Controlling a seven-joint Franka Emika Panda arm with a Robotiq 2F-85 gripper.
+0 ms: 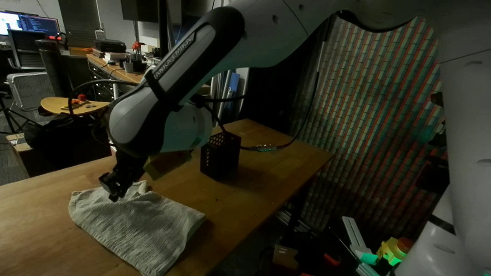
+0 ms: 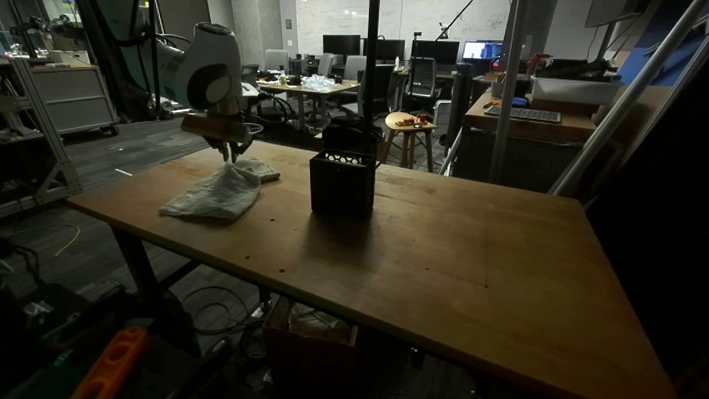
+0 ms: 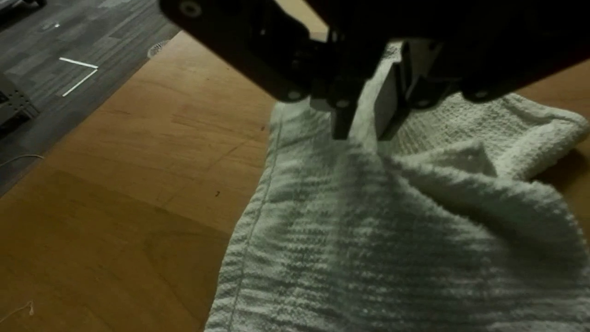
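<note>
A pale ribbed towel (image 1: 142, 225) lies partly crumpled on the wooden table. In the wrist view a pinched ridge of the towel (image 3: 309, 221) rises between the fingers of my gripper, which is shut on it. From the far side, the towel (image 2: 216, 193) shows as a small peak drawn up to the gripper (image 2: 230, 156), while its lower part rests on the tabletop. Folds spread out to the right of the fingers in the wrist view, and one corner there lies bent over.
A black perforated box (image 2: 342, 183) stands on the table (image 2: 465, 266), apart from the towel. Bare tabletop stretches beyond the box in exterior view 2. The table's edge and the floor (image 3: 72, 83) show at upper left in the wrist view.
</note>
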